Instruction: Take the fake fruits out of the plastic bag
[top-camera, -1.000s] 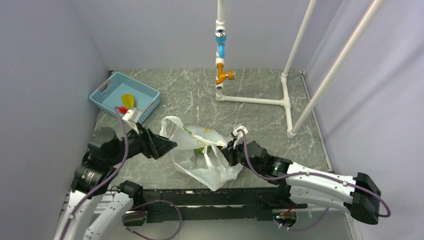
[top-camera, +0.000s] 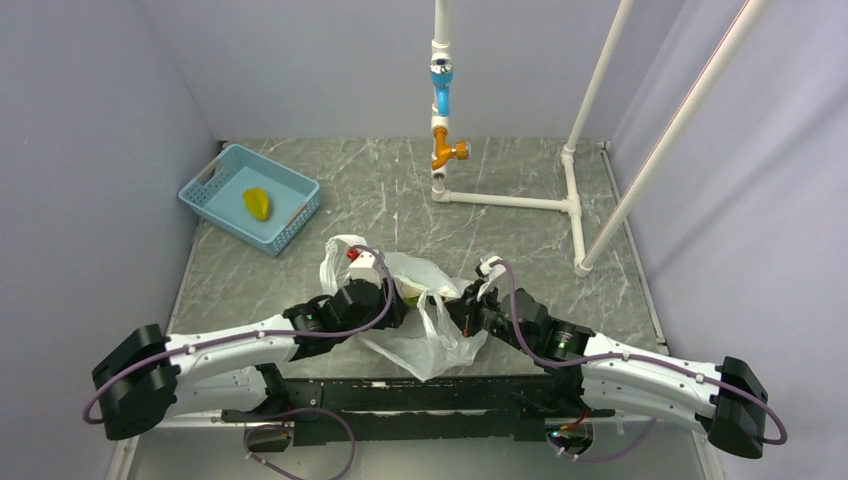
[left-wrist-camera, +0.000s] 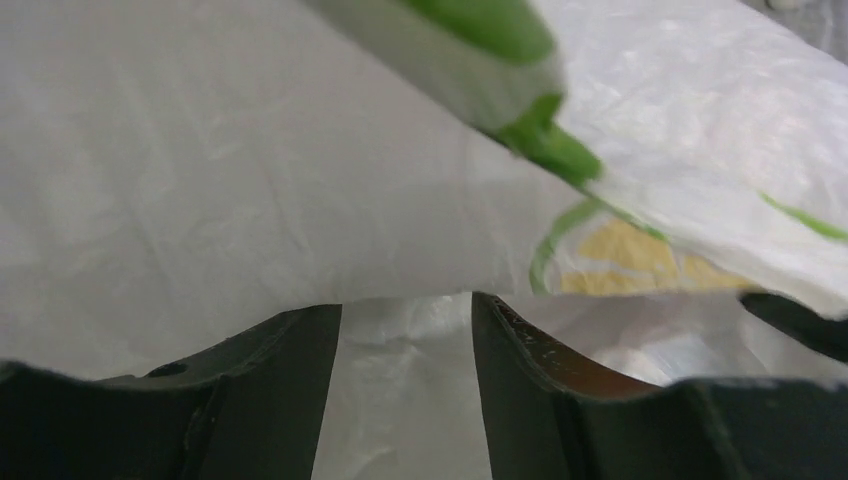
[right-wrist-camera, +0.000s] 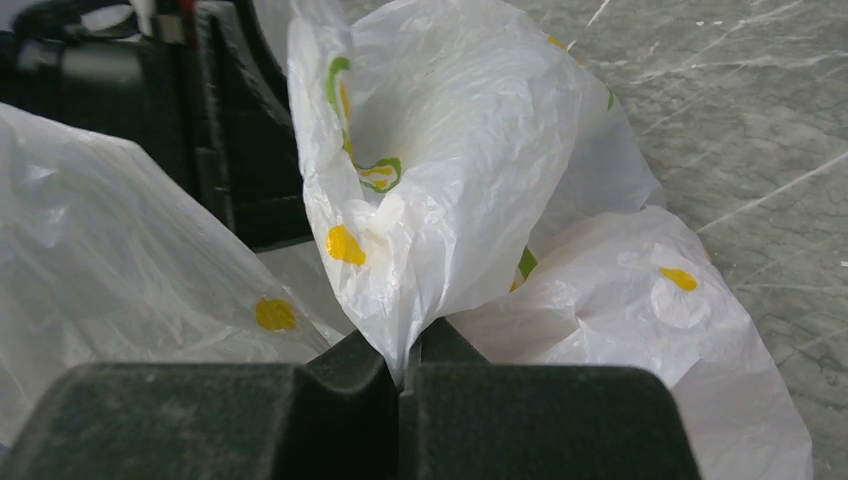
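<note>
The white plastic bag (top-camera: 430, 340) lies crumpled at the front middle, with a green item (top-camera: 410, 300) partly visible inside; other contents are hidden. My left gripper reaches into the bag, fingers apart, with only bag film around and behind them. My right gripper is shut on a gathered fold of the bag (right-wrist-camera: 430, 220) at the bag's right side. A yellow fake fruit (top-camera: 256, 203) lies in the blue basket (top-camera: 275, 240) at the back left.
A white pipe frame (top-camera: 505, 200) with blue and orange valves stands at the back and right. The grey table (top-camera: 380, 180) is clear between basket and pipes.
My left gripper has swung right and forward from beside the basket into the bag. My right gripper has shifted slightly right, staying at the bag.
</note>
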